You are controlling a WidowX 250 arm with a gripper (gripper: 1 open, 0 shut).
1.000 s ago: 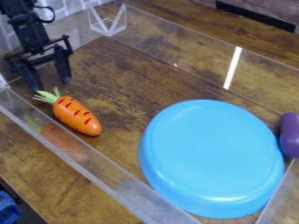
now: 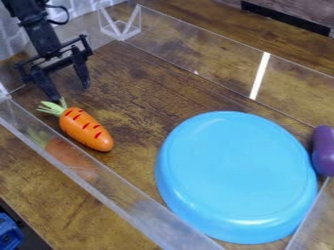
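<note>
My black gripper (image 2: 53,64) hangs at the upper left, low over the wooden floor of a clear-walled enclosure, above and behind an orange toy carrot (image 2: 84,128) with a green top. Its fingers are dark and small in the view, and they are open. A large blue disc (image 2: 235,176), like an upturned plate or lid, lies at the right front.
A purple object (image 2: 322,148), partly out of frame, sits at the right edge. Transparent walls (image 2: 261,70) border the area at the back, left front and right. The middle of the wooden floor (image 2: 163,93) is clear.
The gripper has shifted slightly, a little to the right over the last second. The carrot, disc and purple object look unmoved.
</note>
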